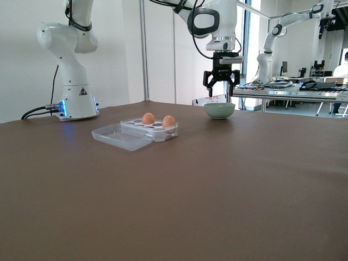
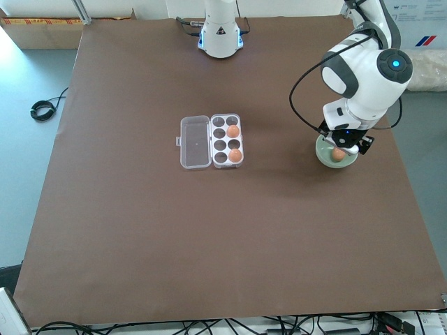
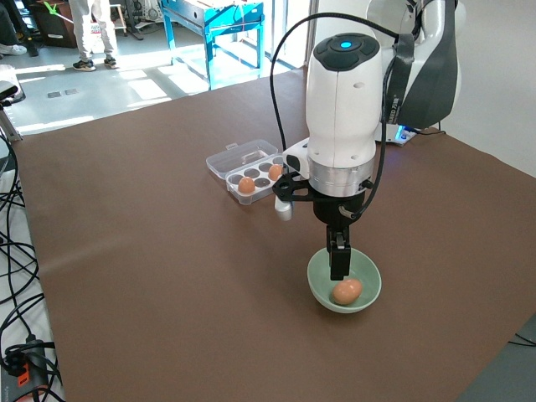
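A pale green bowl (image 1: 219, 112) stands on the brown table, an egg (image 3: 347, 291) lying inside it. My black gripper (image 1: 221, 82) hangs just above the bowl; in the right view it partly covers the bowl's back. In the top view its fingers look apart, with nothing visible between them. A clear plastic egg carton (image 2: 195, 142) lies with its lid open left of the bowl in the left view, two eggs (image 2: 233, 131) in its cups.
My white robot arm (image 2: 221, 36) stands at the table's back edge, with cables at its base. The brown table (image 2: 223, 237) is otherwise clear. Cables run along the table's front edge.
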